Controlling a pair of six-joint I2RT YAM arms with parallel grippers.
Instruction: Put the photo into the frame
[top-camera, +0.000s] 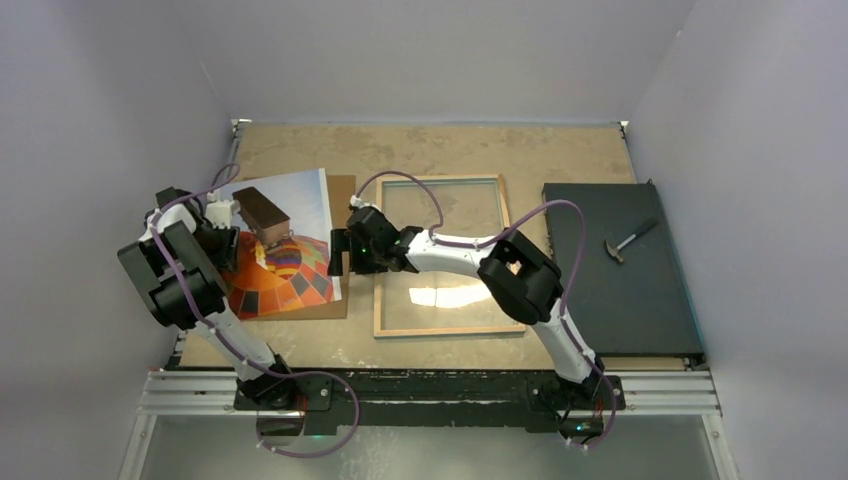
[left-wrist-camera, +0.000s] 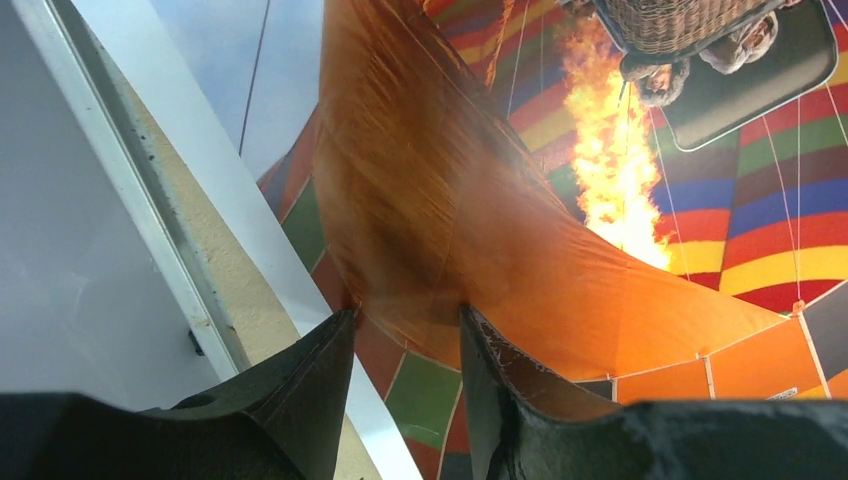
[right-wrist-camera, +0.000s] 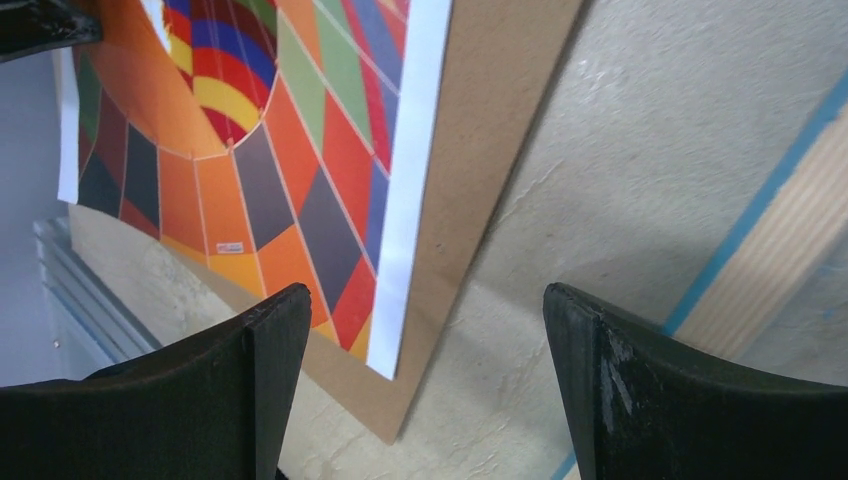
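Observation:
The hot-air balloon photo (top-camera: 290, 280) lies on a brown board (top-camera: 342, 295) at the left. My left gripper is over the photo's left part near its white margin; its fingertips look apart, and whether they grip anything is unclear. My right gripper is open over the photo's right margin and the board's edge, with nothing visible held. The wooden frame (top-camera: 450, 330) with a clear pane lies right of the photo, partly under my right arm.
A dark panel (top-camera: 610, 300) with a hammer (top-camera: 632, 238) on it lies at the right. Bare worktop (top-camera: 430, 145) is free along the back. Grey walls stand at both sides.

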